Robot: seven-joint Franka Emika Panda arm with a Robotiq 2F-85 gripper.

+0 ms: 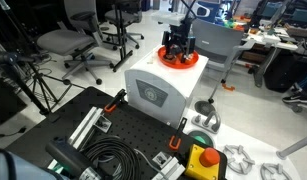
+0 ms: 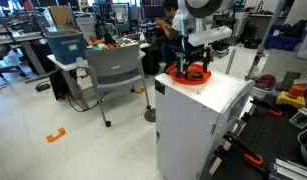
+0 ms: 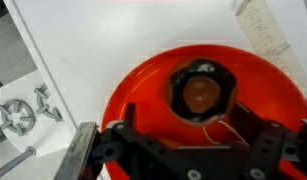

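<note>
A round red plate lies on the white top of a cabinet. On it sits a dark, ring-like round object with a brown middle; exactly what it is, I cannot tell. My gripper stands open above the plate, one finger on each side of the round object in the wrist view and nothing held. From the outside, the arm reaches down over the plate, and the gripper partly covers it. The second exterior view shows the plate with the brownish object on it, near the gripper.
The white cabinet has bare top around the plate. A pale strip lies beside the plate in the wrist view. Grey chairs stand behind, and a yellow box with a red button sits in front.
</note>
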